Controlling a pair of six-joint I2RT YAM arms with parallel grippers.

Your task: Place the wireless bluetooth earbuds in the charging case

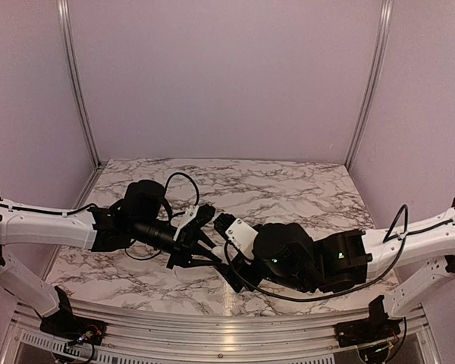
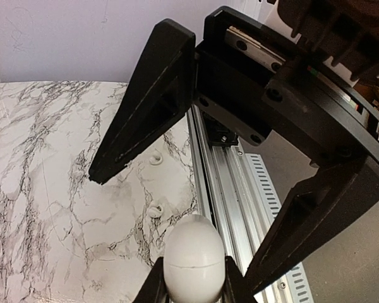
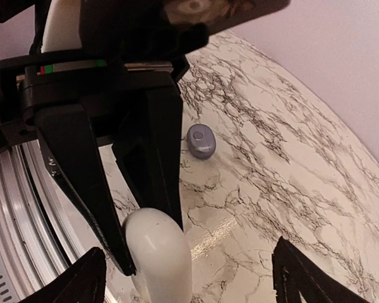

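Observation:
A white charging case is held in my left gripper, whose fingers close on it in the right wrist view. Facing it, my right gripper stands open, its black fingertips apart on either side of the case, seen at the bottom of the right wrist view. Two small white pieces, apparently earbuds, lie on the marble table in the left wrist view. In the top view the case is mostly hidden between the two grippers.
A small grey rounded object lies on the marble table in the right wrist view. The back of the table is clear. A metal rail runs along the front edge.

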